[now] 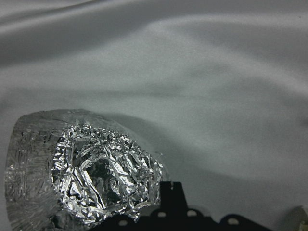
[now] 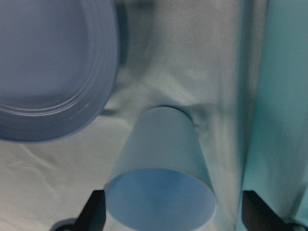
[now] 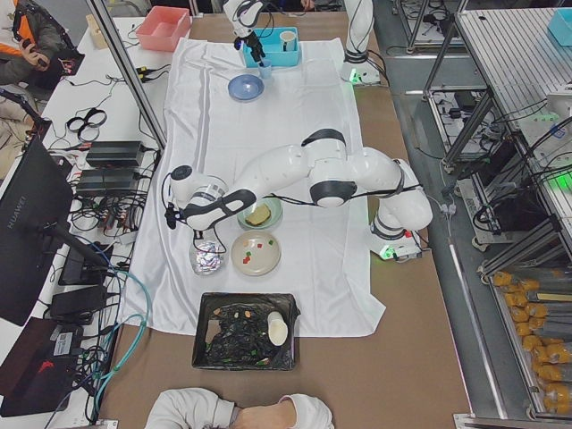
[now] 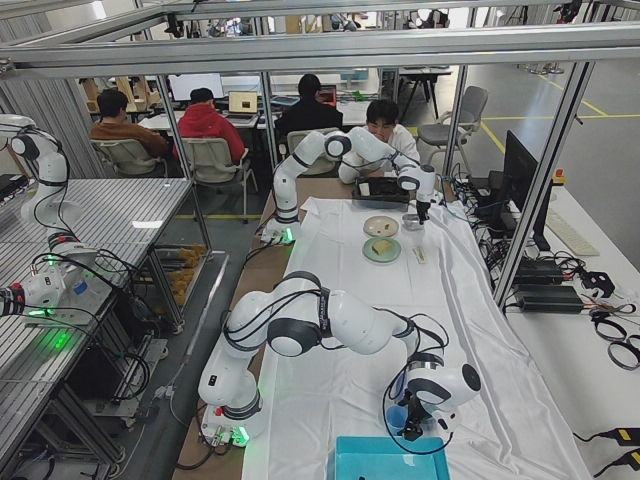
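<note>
A pale blue cup (image 2: 156, 144) stands beside a blue plate (image 2: 53, 57) and the teal bin (image 4: 390, 460), on the white cloth. My right gripper is open around the cup's upper end, one finger on each side in the right wrist view. My left gripper (image 3: 174, 214) hangs over the cloth near a crumpled foil dish (image 1: 108, 173); in the left wrist view its black tip covers the dish's edge, and its state is unclear.
A green plate with a yellow piece (image 3: 257, 213) and a beige plate with small pieces (image 3: 255, 253) lie near the left arm. A black lined tray (image 3: 237, 353) sits at that end. The cloth's middle is clear.
</note>
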